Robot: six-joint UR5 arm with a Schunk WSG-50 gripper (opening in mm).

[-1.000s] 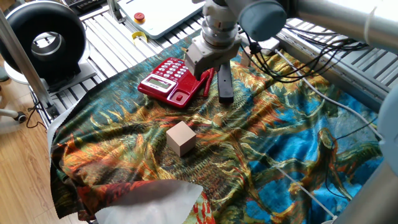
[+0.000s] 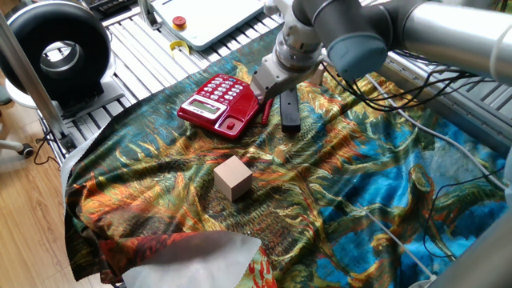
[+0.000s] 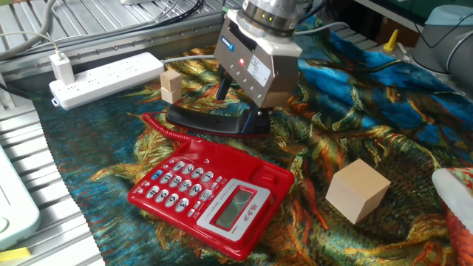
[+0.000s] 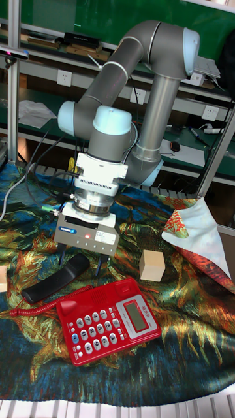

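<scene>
A red desk telephone (image 3: 194,210) with a keypad and small display rests on the patterned cloth. Its black handset (image 3: 214,120) lies off the base, on the cloth beside it, joined by a red coiled cord (image 3: 164,127). My gripper (image 4: 78,269) hangs pointing down over the handset, fingers apart. In view 3 one dark finger (image 4: 61,253) comes down on the far side of the handset and the other near its end, by the telephone. Whether either finger touches the handset is unclear. In view 1 the fingers are hidden behind the gripper body.
A wooden cube (image 2: 233,178) sits alone on the cloth. Small wooden blocks (image 3: 171,86) stand near a white power strip (image 3: 107,80). Folded-over cloth (image 4: 198,233) shows a pale underside at one edge. Cables (image 2: 400,96) trail near the arm. Open cloth surrounds the cube.
In view 1 the wrist and gripper body have shifted right and changed their tilt near the handset. Telephone, handset and cube have stayed in place.
</scene>
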